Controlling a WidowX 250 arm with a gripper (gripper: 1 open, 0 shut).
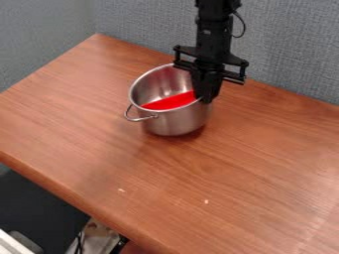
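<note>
A steel pot (169, 121) with side handles stands on the wooden table, a red item (169, 101) lying inside it. My black gripper (203, 95) reaches down from the top to the pot's right rear rim, its tips at or just inside the rim. Whether it grips anything there, and how its fingers stand, I cannot make out.
Wide bare tabletop (252, 189) surrounds the pot on the left, front and right. A grey padded wall (298, 50) runs behind the table. Beyond the lower-left edge are a dark gap and some white and dark objects.
</note>
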